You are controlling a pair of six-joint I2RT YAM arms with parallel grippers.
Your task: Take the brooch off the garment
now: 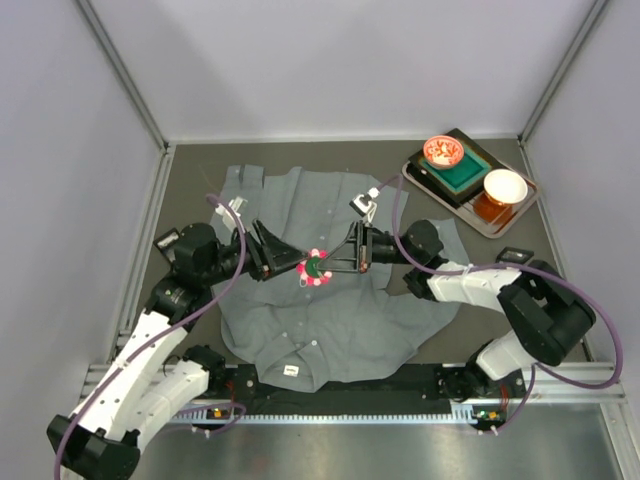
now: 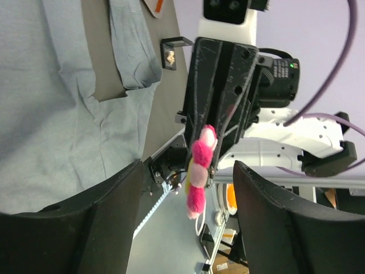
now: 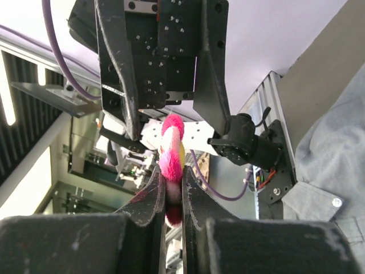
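Note:
The brooch (image 1: 315, 268) is a pink and white fluffy ring with a green centre. It is raised above the grey garment (image 1: 320, 340), and a thin white loop hangs from it. My right gripper is shut on one side of the brooch, which stands edge-on between the fingers in the right wrist view. From the left comes my left gripper, its fingers (image 2: 122, 197) apart on either side of the brooch (image 2: 198, 174). A gap shows between each of these fingers and the fluffy edge in the left wrist view.
At the back right lies a tray (image 1: 493, 227) with a dark box, a red-patterned bowl (image 1: 443, 152) and an orange cup with a white top (image 1: 505, 187). A small dark frame (image 1: 517, 256) is on the table near the right arm. Purple cables loop around both arms.

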